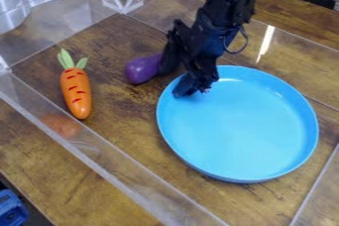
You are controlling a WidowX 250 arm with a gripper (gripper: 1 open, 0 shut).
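Note:
My black gripper (pixel 181 69) reaches down from the top centre, its lower parts at the upper left rim of a blue plate (pixel 236 131). Beside it on the left lies a purple eggplant-like toy (pixel 141 69), its right end partly hidden by the gripper. An orange carrot toy (pixel 75 91) with a green top lies further left on the wooden surface. The dark fingers blend together, so I cannot make out their opening or anything between them.
Clear walls edge the wooden surface (pixel 119 151) at left and lower left. A blue object (pixel 8 208) sits in the bottom-left corner. Bare wood lies at upper left and upper right.

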